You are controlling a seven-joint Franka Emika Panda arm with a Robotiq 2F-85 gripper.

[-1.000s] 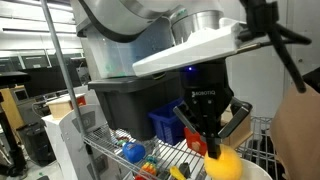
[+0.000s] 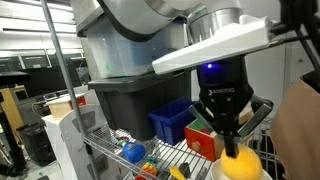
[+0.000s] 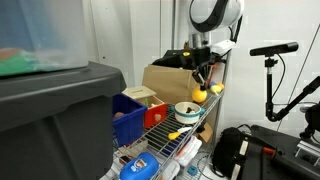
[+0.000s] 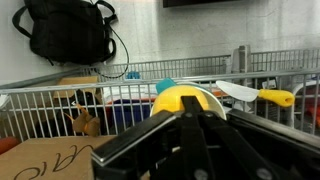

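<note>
A rounded yellow-orange object (image 2: 243,163) hangs just under my gripper (image 2: 231,150), whose fingers look shut at its top; the thin part between them is too small to make out. In exterior view 2, the same yellow-orange object (image 3: 199,96) is below the gripper (image 3: 198,86), above and slightly right of a white bowl (image 3: 187,112) on the wire shelf. From the wrist, the yellow-orange object (image 4: 178,101) lies just beyond the fingertips (image 4: 190,120), with the white bowl (image 4: 217,103) partly hidden behind it.
Wire shelf (image 2: 180,155) carries a blue bin (image 3: 128,122), a large dark tote (image 3: 60,130) and several small toys. A yellow-handled tool (image 4: 276,97) lies at the shelf's right in the wrist view. Cardboard (image 3: 165,82) stands behind the bowl.
My gripper has moved to the right in exterior view 1, and the yellow-orange object has travelled with it, staying just below the fingers.
</note>
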